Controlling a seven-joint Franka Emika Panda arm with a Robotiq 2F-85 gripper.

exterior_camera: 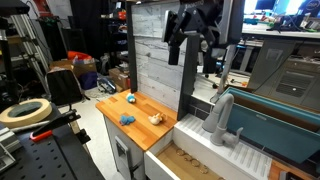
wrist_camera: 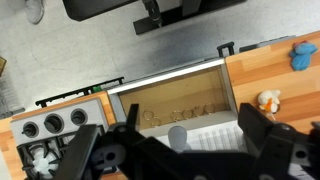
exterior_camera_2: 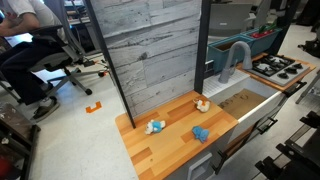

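Note:
My gripper hangs open above the counter, its two dark fingers wide apart at the bottom of the wrist view and nothing between them. Below it lies an open white-edged drawer [wrist_camera: 165,74] with a wooden bottom and several small loop-like marks or items inside, too small to identify. On the wooden counter [exterior_camera: 140,131] sit a blue toy-like piece [exterior_camera: 127,119], an orange-and-white piece [exterior_camera: 157,118] and a blue-and-white piece [exterior_camera: 131,98] farther back. None of them touches the gripper.
A grey faucet [exterior_camera: 218,112] rises behind the drawer. A stovetop [exterior_camera_2: 278,68] with knobs lies on its far side. An upright grey plank panel [exterior_camera_2: 165,55] borders the counter. A teal bin [exterior_camera: 265,125] stands behind the faucet.

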